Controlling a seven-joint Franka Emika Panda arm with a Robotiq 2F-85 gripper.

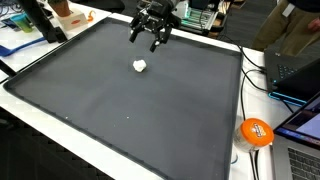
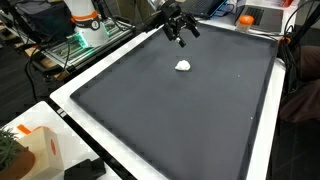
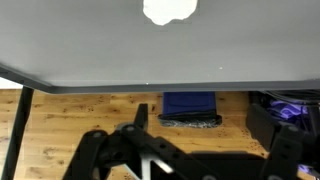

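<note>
A small white object (image 1: 139, 65) lies on the dark grey table top (image 1: 140, 110), close to the arm's side. In the second exterior view the same white object (image 2: 182, 66) shows as a pale rounded lump. Behind it and raised above the board, my gripper (image 1: 143, 42) stands open with nothing between its fingers. The wrist view shows the white object (image 3: 169, 10) cut off by the top border, beyond the table edge from the open gripper.
An orange-topped container (image 1: 255, 133) stands on the side rim, near a laptop (image 1: 297, 155). Beyond the table edge is wooden floor with a dark blue item (image 3: 189, 104). Most of the board is bare.
</note>
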